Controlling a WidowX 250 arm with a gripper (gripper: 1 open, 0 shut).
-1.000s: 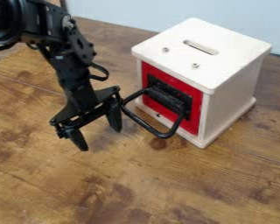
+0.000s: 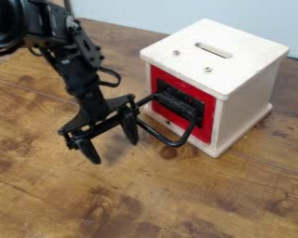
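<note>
A white wooden box [image 2: 237,93] with a slot and two screws on top stands at the right; its red front panel [image 2: 199,136] carries a black fixture [image 2: 179,100]. A black looped handle [image 2: 177,141] juts out from that fixture toward the lower left. My black gripper [image 2: 112,143] hangs open left of the box, just beside the loop's near end, with nothing visible between its fingers.
The wooden tabletop [image 2: 139,200] is clear in front of the box and gripper. A pale wall [image 2: 139,11] is behind the table.
Compared with a second ago, my gripper has shifted slightly, a little to the right. The box and its handle look unchanged.
</note>
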